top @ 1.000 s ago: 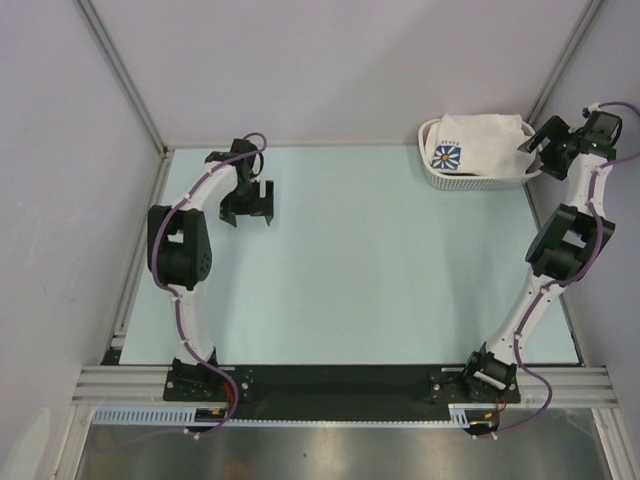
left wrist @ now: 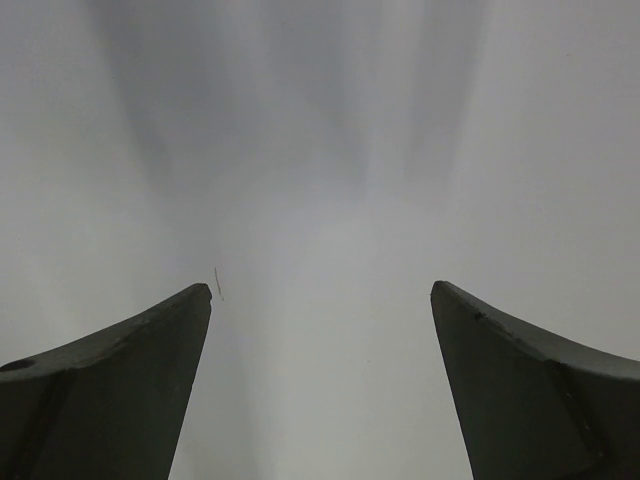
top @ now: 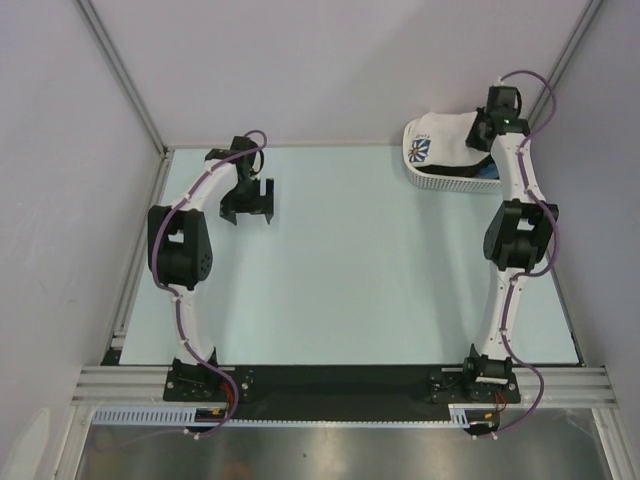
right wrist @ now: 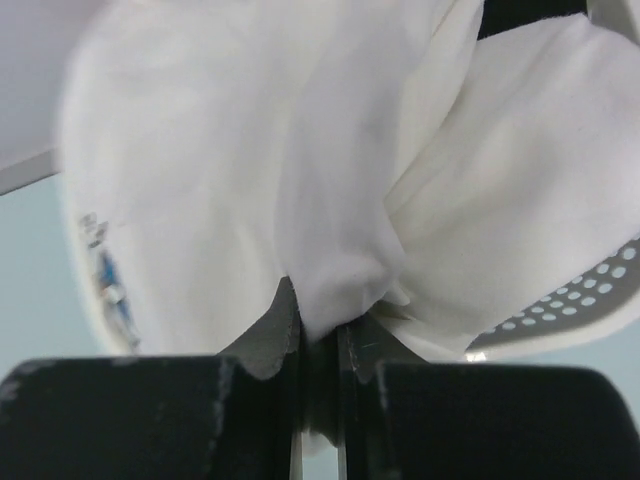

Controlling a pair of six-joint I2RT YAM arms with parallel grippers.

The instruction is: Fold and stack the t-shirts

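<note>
A white t-shirt (top: 446, 137) with a blue flower print lies in a white basket (top: 450, 182) at the far right of the table. My right gripper (top: 478, 138) is shut on a gathered part of that shirt. In the right wrist view, the bunched white cloth (right wrist: 345, 215) runs down between its fingers, partly lifted. Darker cloth (top: 455, 170) shows beneath the white shirt in the basket. At the table's left side, my left gripper (top: 263, 186) hangs open. Only bare surface shows between its fingers in the left wrist view.
The basket's perforated wall (right wrist: 560, 305) stands near my right gripper. A wall rises just behind the basket and another along the right edge. The white table (top: 340, 260) is bare across its middle and front.
My right gripper has moved left from the basket's right end and shut on the white shirt. The shirt is now bunched and raised, and the basket has shifted slightly left. The left arm is still.
</note>
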